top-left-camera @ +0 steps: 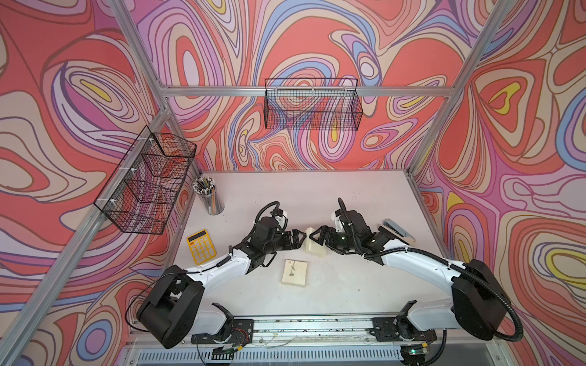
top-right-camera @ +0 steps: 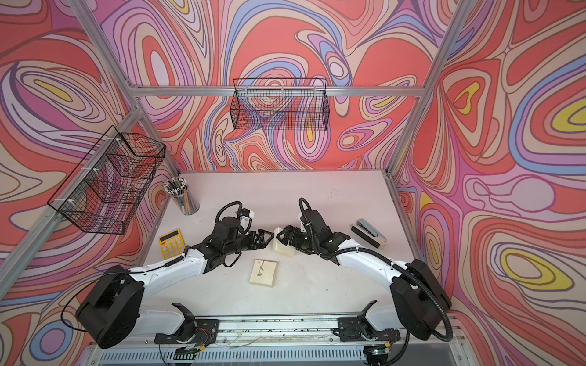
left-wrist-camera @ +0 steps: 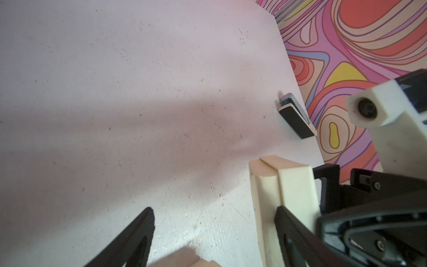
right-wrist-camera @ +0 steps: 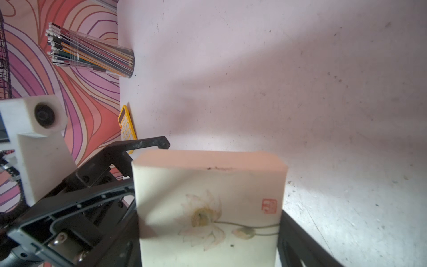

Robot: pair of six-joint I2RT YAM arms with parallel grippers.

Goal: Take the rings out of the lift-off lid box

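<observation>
A cream box (right-wrist-camera: 209, 195) with a lotus print stands on edge between my right gripper's widely spread fingers (top-left-camera: 322, 236); whether they press on it is unclear. My left gripper (top-left-camera: 295, 238) is part open just left of it, one finger at the box's near side in the left wrist view, the other over bare table. A second cream square piece (top-left-camera: 294, 275) with a similar print lies flat on the table, nearer the front. No rings are visible.
A pencil cup (top-left-camera: 212, 201) and yellow calculator (top-left-camera: 201, 247) are at the left edge, a stapler-like object (top-right-camera: 368, 235) at the right. The back of the table (top-left-camera: 305, 189) is clear. Wire baskets hang on the frame.
</observation>
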